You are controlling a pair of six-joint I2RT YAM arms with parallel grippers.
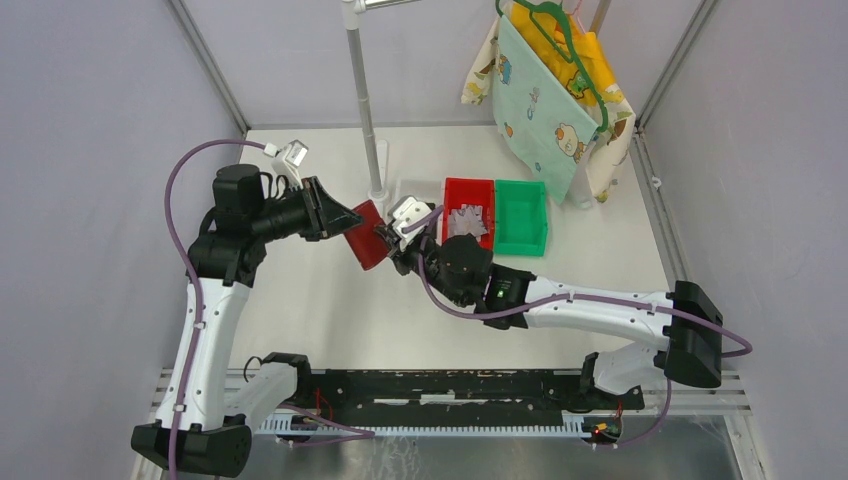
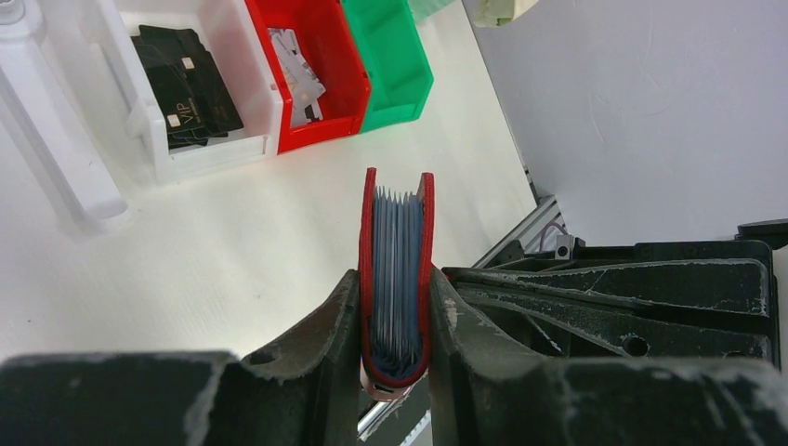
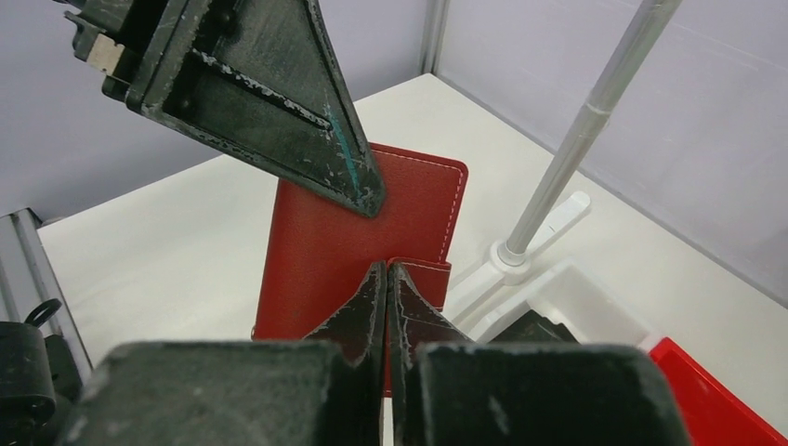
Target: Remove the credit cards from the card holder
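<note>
A red card holder (image 2: 426, 232) stands on edge between the fingers of my left gripper, which is shut on it. In the left wrist view, thin bluish sleeves fill its middle; I cannot tell whether cards are in them. The top view has the holder (image 1: 366, 236) between both arms. My right gripper is shut, its tips at the holder's small red flap (image 3: 424, 279). Whether the flap's edge is caught between those tips I cannot tell. One black finger (image 3: 321, 139) of the left gripper presses the holder's red face.
A white bin (image 2: 218, 156) with black VIP cards (image 2: 186, 88), a red bin (image 2: 325, 132) with pale cards (image 2: 299, 79) and an empty green bin (image 1: 520, 248) stand at the back. A white pole (image 1: 365, 110) rises beside them. The front table area is clear.
</note>
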